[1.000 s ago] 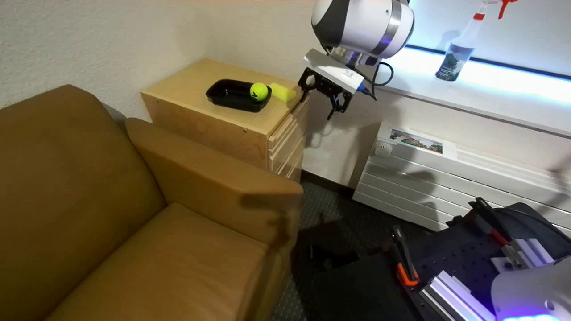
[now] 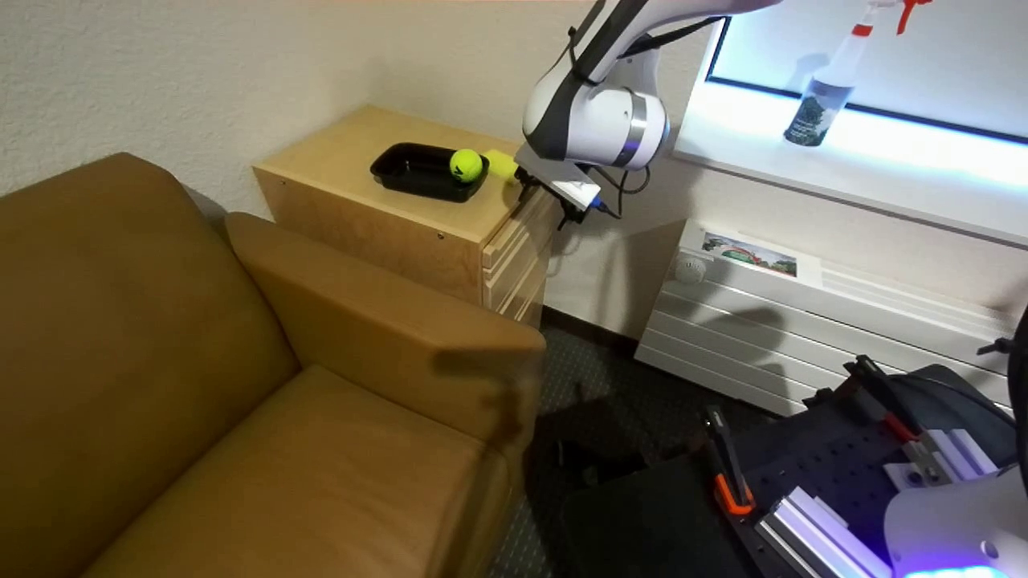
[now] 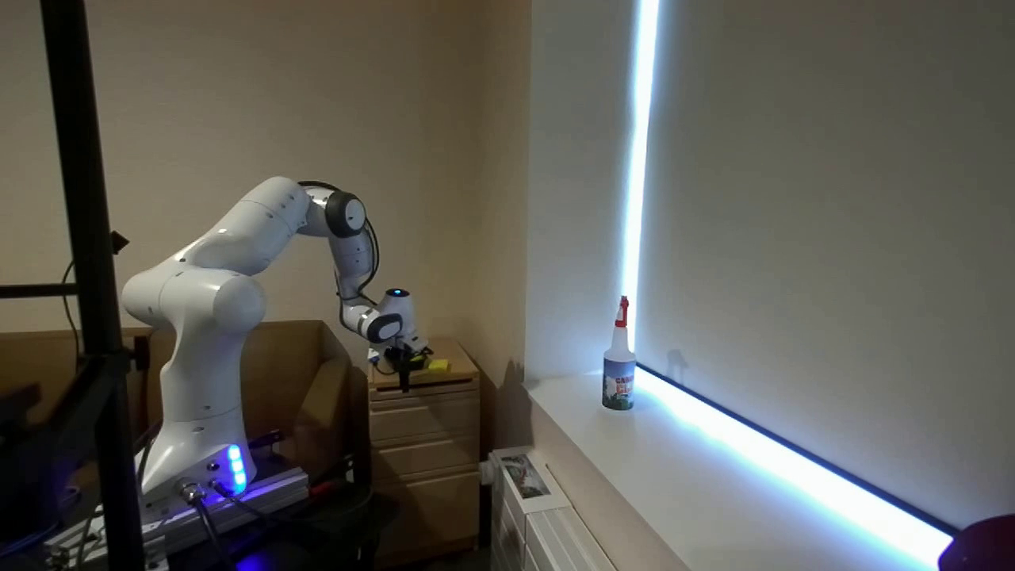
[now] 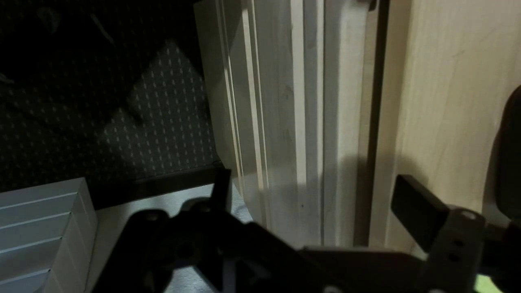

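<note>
My gripper stands open at the front edge of the wooden drawer cabinet [image 4: 454, 63], its fingers wide apart and nothing seen held between them. In the wrist view one finger is over the cabinet top, while the other hangs out past the drawer fronts [image 4: 288, 122]. A black tray [image 2: 414, 172] rests on the top with a yellow-green tennis ball [image 2: 467, 165] at its right end. Beside it lies a yellow block [image 2: 501, 164], partly hidden by my gripper in exterior view 1. Whether either finger touches the cabinet cannot be told.
A brown sofa [image 2: 385, 289] stands against the cabinet's side. Across a gap is the white radiator [image 2: 752, 318], below a sill holding a spray bottle [image 2: 821, 104]. Dark carpet [image 4: 161, 122] shows between cabinet and radiator.
My arm and gripper have moved left and down in exterior view 1, closer to the cabinet's front edge, and now cover part of the yellow block. Tray and ball are unmoved.
</note>
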